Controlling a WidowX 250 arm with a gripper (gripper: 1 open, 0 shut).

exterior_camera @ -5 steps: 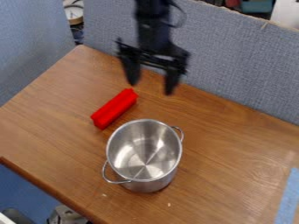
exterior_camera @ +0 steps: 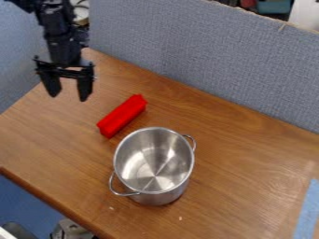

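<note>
My black gripper (exterior_camera: 66, 84) hangs at the upper left over the table, open, with nothing between its two fingers. A red elongated block (exterior_camera: 122, 115) lies diagonally on the wooden table, to the right of and below the gripper, apart from it. A steel pot (exterior_camera: 153, 166) with two side handles stands in the lower middle, its inside empty.
The wooden table (exterior_camera: 243, 168) is clear on the right and lower left. Grey padded walls (exterior_camera: 206, 56) bound it at the back and left. A light blue strip (exterior_camera: 307, 207) lies at the right edge.
My gripper has moved leftward across the back of the table, from right of the red block to the upper left. The block and pot have not moved.
</note>
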